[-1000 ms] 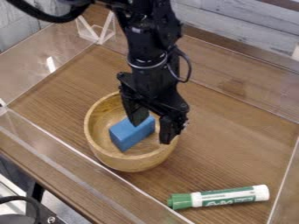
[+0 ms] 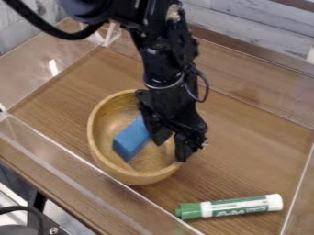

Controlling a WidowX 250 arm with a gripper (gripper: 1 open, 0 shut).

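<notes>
A tan bowl [image 2: 123, 162] stands on the wooden table, holding a blue block [image 2: 130, 139] in its left part. The black gripper [image 2: 170, 134] is down over the right side of the bowl, beside the block; whether its fingers are open or shut is hard to tell against the dark arm. A white and green tube [image 2: 229, 207] lies on the table at the front right, outside the bowl.
The wooden table [image 2: 252, 147] is otherwise clear to the right and at the back left. Raised light edges border it on the left and along the back. A black cable is at the lower left corner.
The arm has shifted only slightly over the bowl. The block and the tube appear to stay in about the same places.
</notes>
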